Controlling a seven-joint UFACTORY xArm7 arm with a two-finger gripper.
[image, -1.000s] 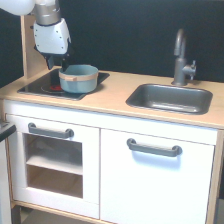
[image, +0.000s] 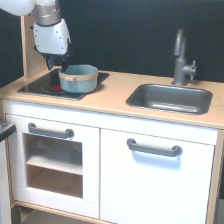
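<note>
A grey-blue pot (image: 88, 84) with a light brown handle across its left side stands on the dark stovetop (image: 35, 87) at the left of the counter. My white gripper (image: 57, 65) reaches down from the top left, its fingers at the pot's far left rim. The fingertips are dark and small against the dark background, so neither how far the gripper is open nor any contact with the pot can be made out.
A metal sink (image: 170, 97) with a dark faucet (image: 180, 60) occupies the right of the counter. Bare wooden counter (image: 115, 95) lies between. Below are a white door (image: 155, 180) and a windowed cabinet front (image: 85, 165); a white panel (image: 3, 180) stands at far left.
</note>
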